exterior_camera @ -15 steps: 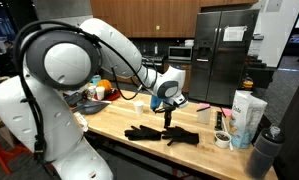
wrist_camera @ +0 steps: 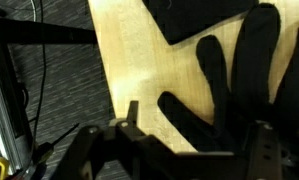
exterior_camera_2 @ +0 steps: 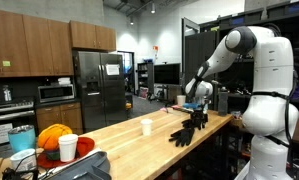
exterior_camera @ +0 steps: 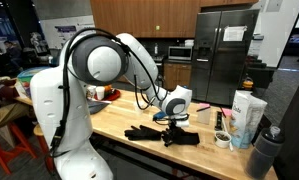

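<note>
Two dark gloves lie on the light wooden table, a left glove (exterior_camera: 144,133) and a right glove (exterior_camera: 191,138). In the second exterior view the nearer black glove (exterior_camera_2: 181,136) shows its spread fingers. My gripper is low over the table, its two fingers standing apart. Dark glove fingers (wrist_camera: 217,75) reach into the gap between them and run off to the right. Part of that glove is hidden by the gripper. A second piece of black fabric (wrist_camera: 189,14) lies flat at the top of the wrist view. No firm grip shows.
On the right stand a dark canister (exterior_camera: 264,152), a small cup of things (exterior_camera: 222,139) and a standing bag (exterior_camera: 247,117). A white cup (exterior_camera_2: 146,127) and a red tray (exterior_camera_2: 86,148) sit farther along the table. Bare tabletop (exterior_camera_2: 129,153) lies between. The table edge is close to the gripper.
The arm has come lower and toward the near table edge, bringing my gripper down to the gloves. The gloves show no clear shift.
</note>
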